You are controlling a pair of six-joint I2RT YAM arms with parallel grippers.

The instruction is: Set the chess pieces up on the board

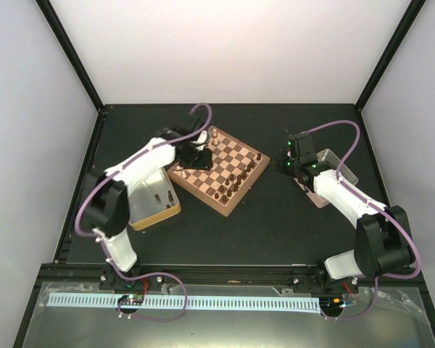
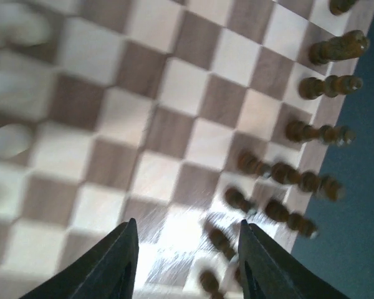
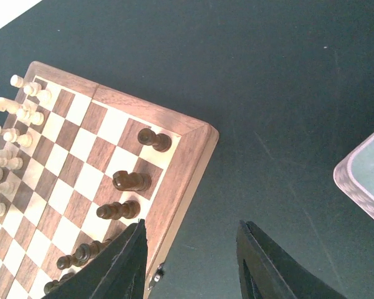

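Note:
The wooden chessboard point(image 1: 225, 206) lies diagonally in the middle. Dark pieces stand along its near right side, like the dark rook point(image 3: 154, 139) and a dark pawn point(image 2: 235, 198); pale pieces point(image 3: 6, 135) line the far left side. My left gripper is over the board, blurred by motion, its fingertips apart with no piece seen between them. My right gripper hangs right of the board, fingers apart over bare dark table beside the board's edge, holding nothing.
A yellow-rimmed tray point(image 1: 167, 214) with a few dark pieces sits at left. A pink-rimmed basket point(image 3: 355, 180) stands at right, partly under the right arm. The table in front of the board is clear.

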